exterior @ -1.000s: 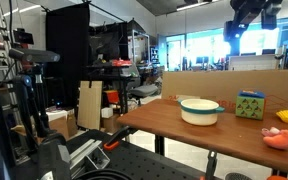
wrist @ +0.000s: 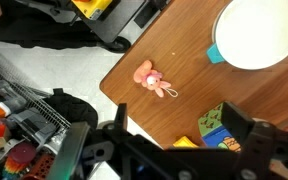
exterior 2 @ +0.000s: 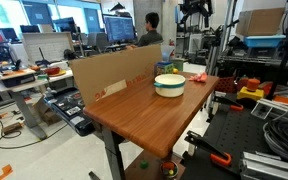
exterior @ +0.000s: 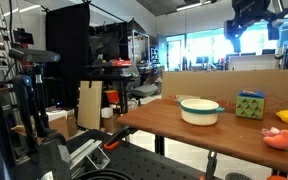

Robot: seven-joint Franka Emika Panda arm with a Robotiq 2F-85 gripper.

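My gripper [exterior: 254,42] hangs high above the right part of the wooden table, open and empty. In the wrist view its dark fingers [wrist: 78,150] stand wide apart at the lower edge. Below lies a small pink toy [wrist: 151,78] with a pale loop, near the table edge. A white bowl [exterior: 199,110] with a teal band stands left of the toy in exterior view 1. Behind the toy is a green and blue box [exterior: 249,105]. Something small and yellow [exterior: 287,117] lies right of the box.
A cardboard panel [exterior 2: 116,80] borders the back of the table. The near left part of the tabletop [exterior 2: 139,117] is bare. A dark mount with cables and an orange-handled clamp [exterior 2: 222,158] sits beside the table. A person [exterior 2: 152,30] is in the background.
The gripper has turned, so both fingers now show spread apart in exterior view 1, and it has shifted slightly right. The objects on the table have stayed put.
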